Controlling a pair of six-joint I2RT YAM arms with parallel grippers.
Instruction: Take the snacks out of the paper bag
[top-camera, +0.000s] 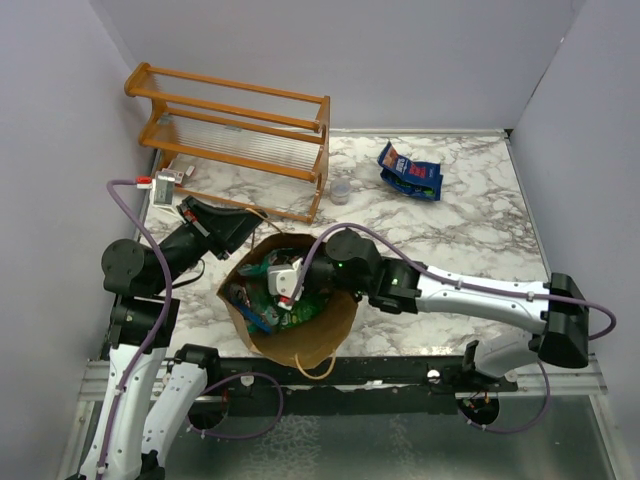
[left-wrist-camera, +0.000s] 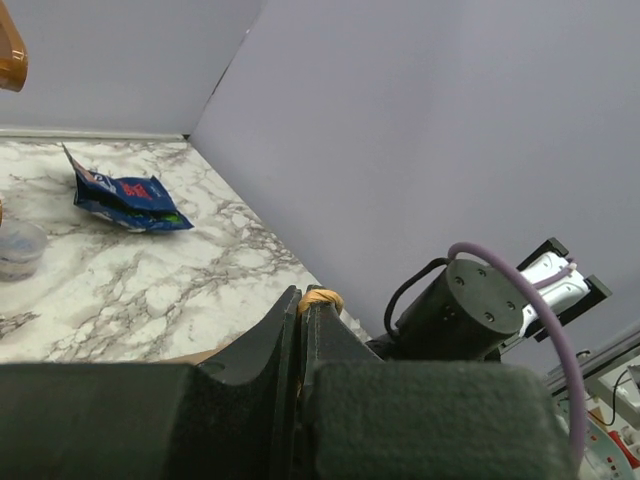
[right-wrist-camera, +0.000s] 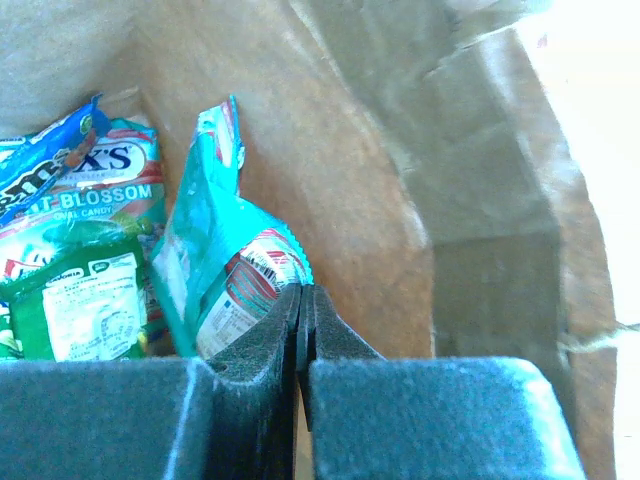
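The brown paper bag (top-camera: 315, 330) stands in the middle, holding several snack packets. My left gripper is shut on the bag's twisted paper handle at the bag's back left. In the right wrist view my right gripper is shut, its tips at a crumpled teal packet (right-wrist-camera: 205, 240); whether any of it is between the fingers I cannot tell. A green packet (right-wrist-camera: 90, 310) and a blue packet (right-wrist-camera: 45, 165) lie to the left inside the bag.
A wooden rack (top-camera: 230, 105) stands at the back left. A clear cup (top-camera: 340, 190) and a blue bag (top-camera: 410, 175) sit at the back. The marble table is clear at the right.
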